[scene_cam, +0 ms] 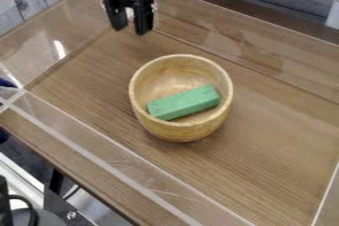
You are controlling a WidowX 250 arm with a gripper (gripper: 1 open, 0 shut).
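A round tan bowl point(181, 72) sits right of centre on the wooden table, with a green rectangular block point(183, 102) lying inside it. My gripper point(126, 22) is at the top of the camera view, behind and to the left of the bowl and apart from it. It is dark and blurred, with two prongs pointing down that stand apart, open, and nothing clear between them.
Bare wooden table point(265, 161) surrounds the bowl, with free room to the left and right. A dark grey board or wall runs along the back right. Dark cables or parts lie at the bottom left corner.
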